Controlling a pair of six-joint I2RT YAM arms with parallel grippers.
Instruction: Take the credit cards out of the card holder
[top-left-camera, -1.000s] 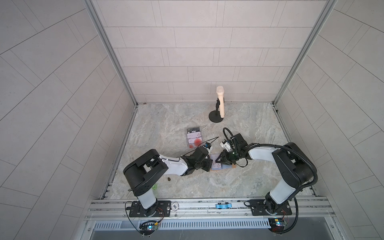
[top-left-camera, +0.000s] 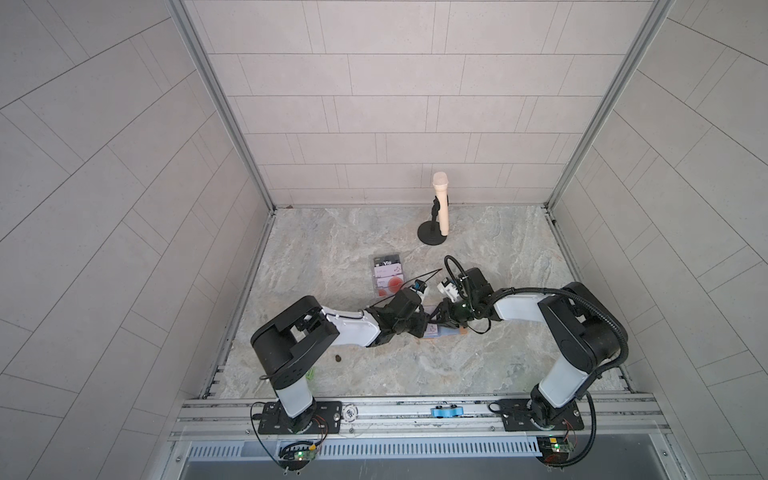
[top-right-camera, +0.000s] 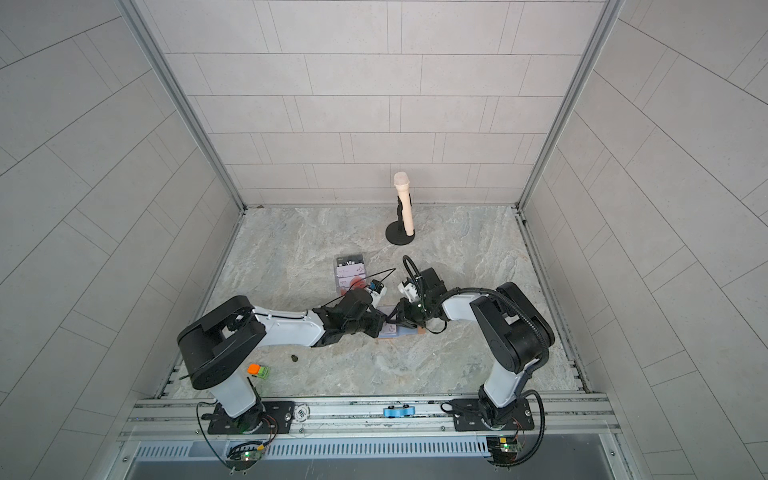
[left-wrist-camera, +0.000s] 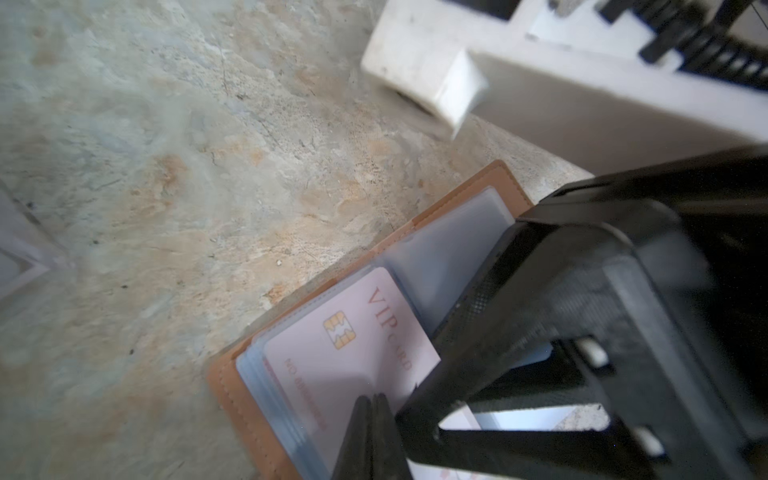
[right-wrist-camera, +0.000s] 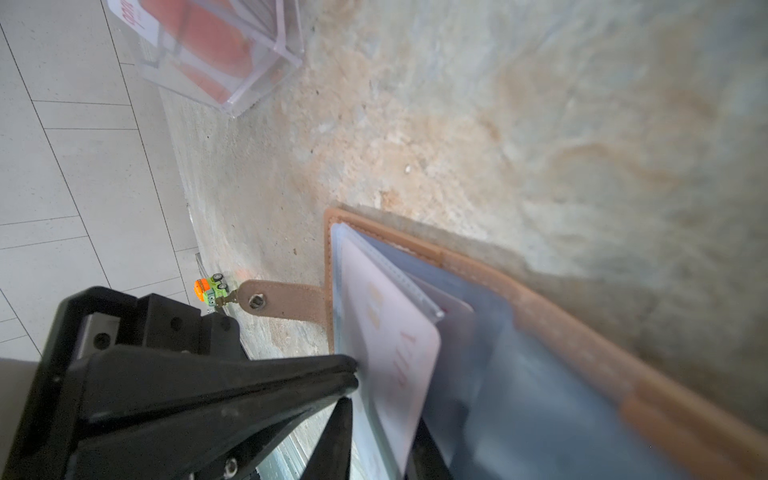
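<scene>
The card holder (left-wrist-camera: 464, 240) lies spread on the table, with brown stitched edging and clear blue-tinted sleeves. A pale pink VIP card (left-wrist-camera: 348, 360) lies on its sleeves in the left wrist view; in the right wrist view this card (right-wrist-camera: 392, 336) looks tilted up at its free end. My left gripper is shut, its tips against or just over the card, nothing showing between them. My right gripper is part open low over the holder, one finger on each side of the card. Whether its fingers touch the card cannot be told.
Behind the left arm lies a clear box (top-left-camera: 389, 276) with a red patch. A microphone on a black stand (top-left-camera: 432, 232) is at the back. A small green and orange toy (top-right-camera: 257, 370) sits front left. Both grippers are very close together; the table's right side is free.
My right gripper has shifted slightly left toward the left gripper, narrowing the strip of holder seen between them. The left gripper has moved slightly right toward the right gripper, and its arm's elbow has shifted a little.
</scene>
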